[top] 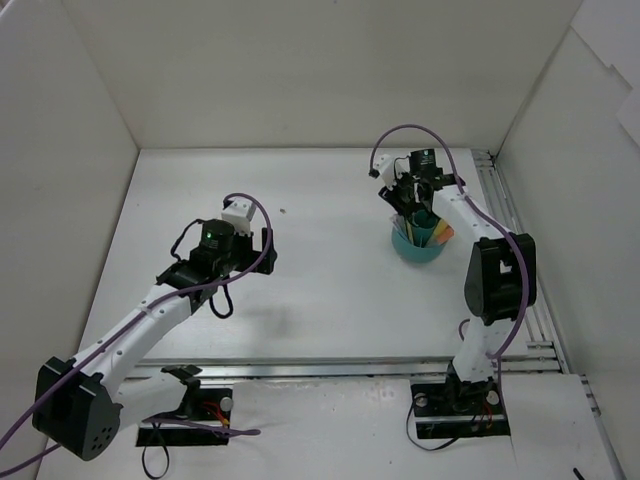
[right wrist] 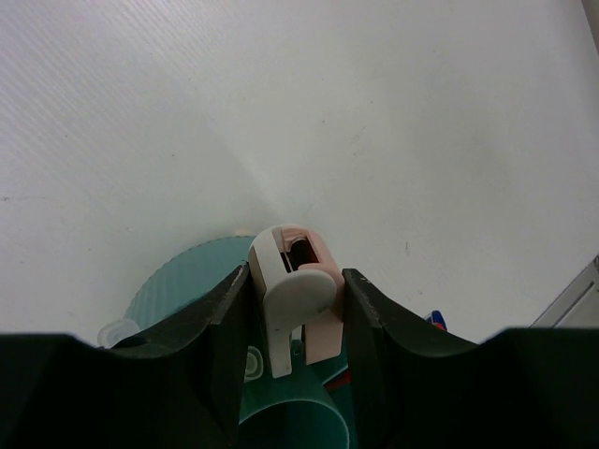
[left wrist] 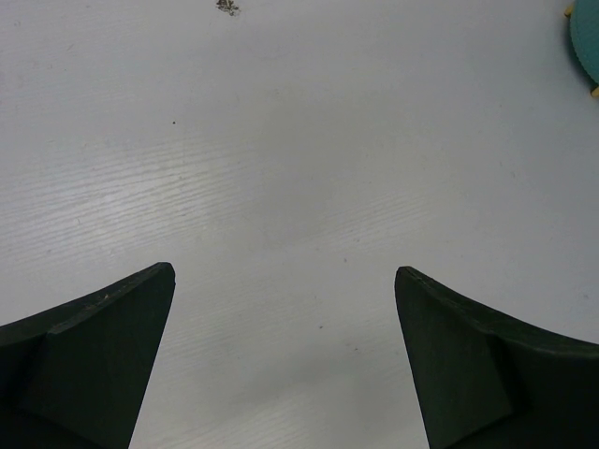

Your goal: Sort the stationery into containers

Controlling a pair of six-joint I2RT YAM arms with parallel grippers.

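A teal round organizer with several pens and coloured items stands on the table's right side; its cup shows below my right gripper, which is shut on a small white-and-pink item, possibly a stapler or sharpener, held over the organizer. In the top view that gripper largely hides it. My left gripper is open over bare table at the centre-left, nothing between its fingers. A teal edge shows at the top right of the left wrist view.
White walls surround the white table at the back and sides, with a metal rail along the right and front edges. The middle and left of the tabletop are mostly clear.
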